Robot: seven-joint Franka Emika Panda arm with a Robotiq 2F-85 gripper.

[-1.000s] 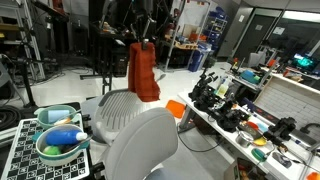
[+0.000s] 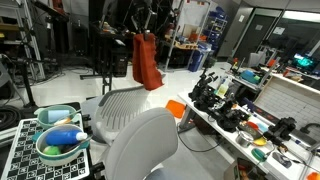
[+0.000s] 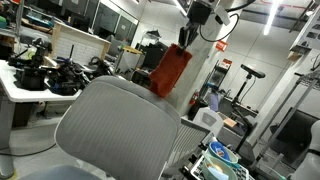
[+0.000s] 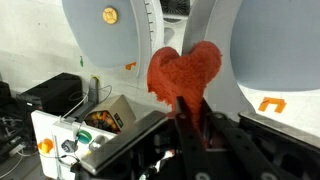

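Note:
A red cloth (image 2: 148,66) hangs in the air above a pale slatted chair (image 2: 120,106) in the first exterior view. My gripper (image 2: 146,36) is shut on its upper end. The second exterior view shows the cloth (image 3: 171,72) dangling just beyond the top of a large grey chair back (image 3: 115,128), which may hide its lower end. From the wrist, the bunched cloth (image 4: 183,74) covers most of the fingertips, with grey chair surfaces below on both sides.
Tubs with a blue item (image 2: 62,136) stand at the left on a black grid-like surface (image 2: 22,145). A cluttered white table (image 2: 215,125) runs along the right. An orange sheet (image 2: 176,108) lies behind the chairs.
The red cloth has risen a little, and its lower end has swung slightly to the right. It stays in the gripper. The chairs and tubs have not moved.

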